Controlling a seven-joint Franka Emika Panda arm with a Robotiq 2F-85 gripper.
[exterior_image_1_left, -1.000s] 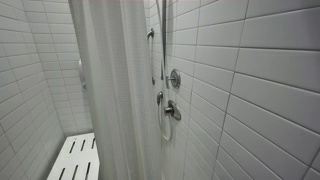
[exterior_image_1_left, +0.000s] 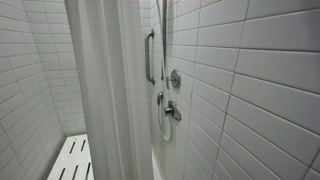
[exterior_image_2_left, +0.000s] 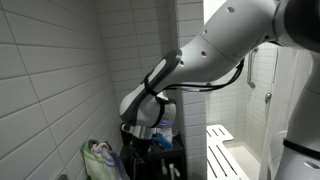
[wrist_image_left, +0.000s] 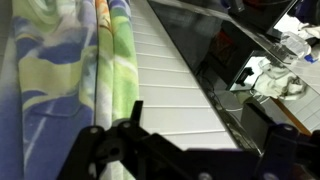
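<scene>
A patterned cloth (wrist_image_left: 55, 85) in blue, yellow, green and white fills the left of the wrist view, hanging in folds against white tiles. My gripper is open, its dark fingers wide apart with bare tiled wall showing between them. The cloth is to the left of that gap, near the left finger. Exterior view 2 has the same cloth (exterior_image_2_left: 102, 160) low at the left wall, with the arm's wrist (exterior_image_2_left: 142, 108) beside it; the fingertips are hard to make out there. In exterior view 1 a pale shower curtain (exterior_image_1_left: 108, 85) hangs; no gripper shows there.
A dark counter or shelf (wrist_image_left: 225, 100) with several items runs along the wall to the right in the wrist view. The shower has a slatted white bench (exterior_image_1_left: 72, 160), a grab bar (exterior_image_1_left: 150, 55) and a valve handle (exterior_image_1_left: 173, 108).
Over the last second the shower curtain has shifted slightly, and the grab bar beside it now shows more fully.
</scene>
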